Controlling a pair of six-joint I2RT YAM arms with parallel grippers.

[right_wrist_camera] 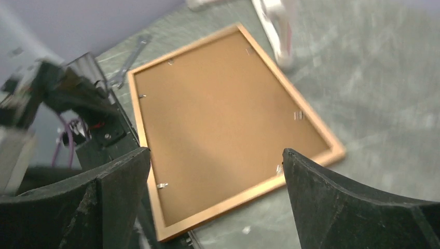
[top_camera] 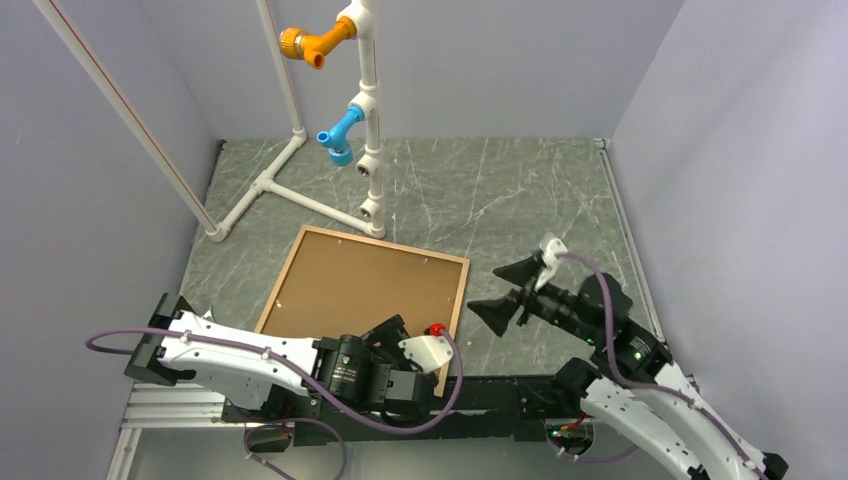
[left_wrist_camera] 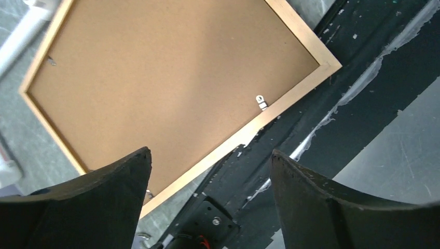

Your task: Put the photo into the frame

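The wooden frame lies with its brown backing board facing up, seemingly flat on the table. Small metal tabs sit along its inner edge. No separate photo can be made out. My left gripper hovers over the frame's near side; its fingers are apart, nothing held. To the right of the frame, my right gripper is open and empty; the right wrist view shows most of the frame beyond its spread fingers.
A white pipe stand with an orange fitting and a blue fitting rises behind the frame. Along the front runs a dark table edge. The grey table at the back right is clear.
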